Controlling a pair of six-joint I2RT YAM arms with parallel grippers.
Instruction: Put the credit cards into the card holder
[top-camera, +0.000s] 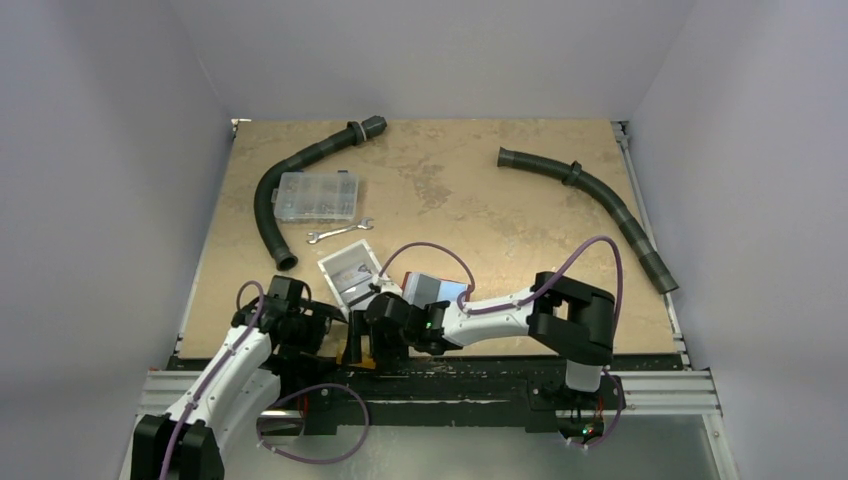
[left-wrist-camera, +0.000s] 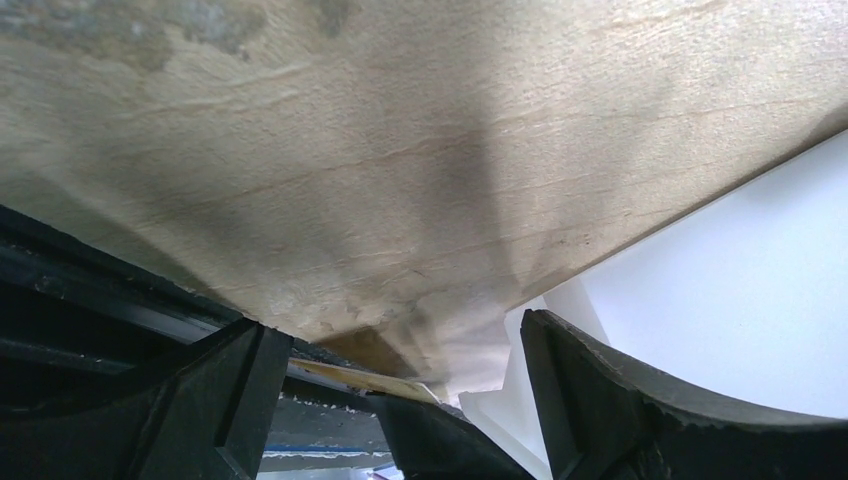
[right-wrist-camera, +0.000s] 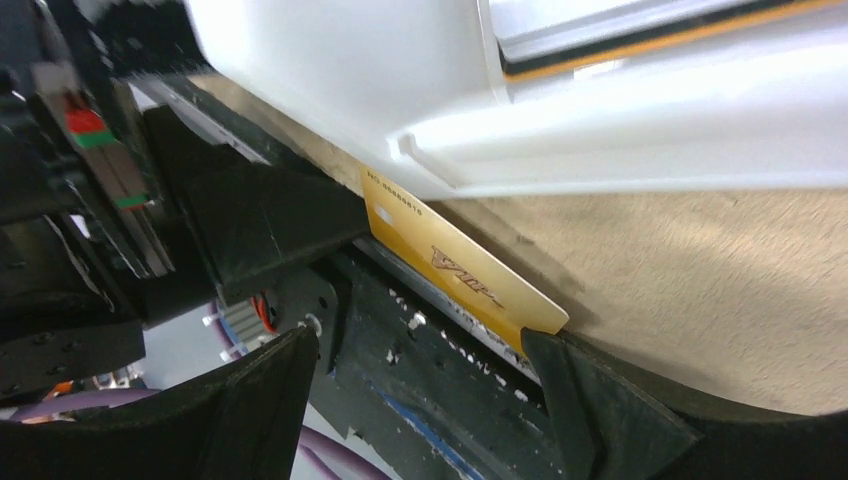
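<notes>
The yellow card (right-wrist-camera: 450, 255), printed "VIP", leans on edge between the white tray and the table's front edge. In the left wrist view only a thin side of the yellow card (left-wrist-camera: 370, 379) shows. My right gripper is open over it; one fingertip (right-wrist-camera: 550, 350) meets or overlaps the card's near end, the other stands apart. Open as well, my left gripper is at the tray's corner, with one black finger (right-wrist-camera: 290, 220) beside the card's far end; contact is unclear. In the top view the red-edged card holder (top-camera: 435, 288) lies partly behind the right arm.
The white tray (top-camera: 330, 272) holds grey items and crowds both grippers. Behind it lie a wrench (top-camera: 340, 231), a clear box (top-camera: 316, 197) and a black hose (top-camera: 265, 205). Another hose (top-camera: 610, 200) is at the right. The table's back middle is free.
</notes>
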